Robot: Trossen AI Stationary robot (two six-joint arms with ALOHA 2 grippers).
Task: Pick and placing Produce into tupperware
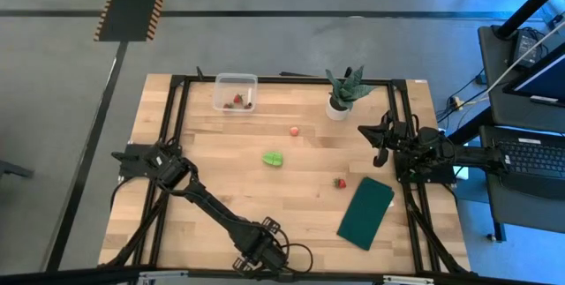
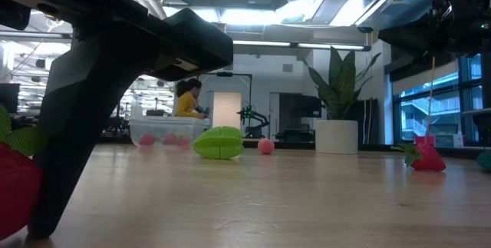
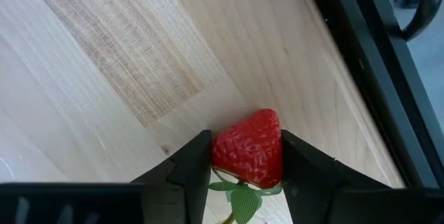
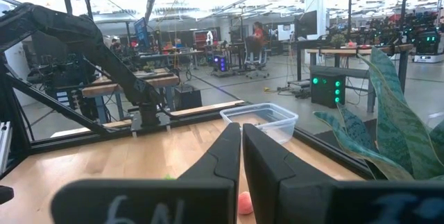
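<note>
In the left wrist view a red strawberry (image 3: 251,148) with green leaves is pinched between both fingers of my left gripper, low over the wood near the table's front edge. My right gripper has its fingers together and empty, raised at the right side. The clear tupperware (image 1: 219,100) at the back left holds a few small red pieces. On the tabletop lie a green fruit (image 1: 273,158), a small pink ball (image 1: 294,131) and a second strawberry (image 1: 340,183).
A potted plant (image 1: 339,108) stands at the back, right of the tupperware. A dark green cloth (image 1: 365,213) covers part of the right front. Black rails (image 1: 410,219) border the table; its middle has open room around the loose produce.
</note>
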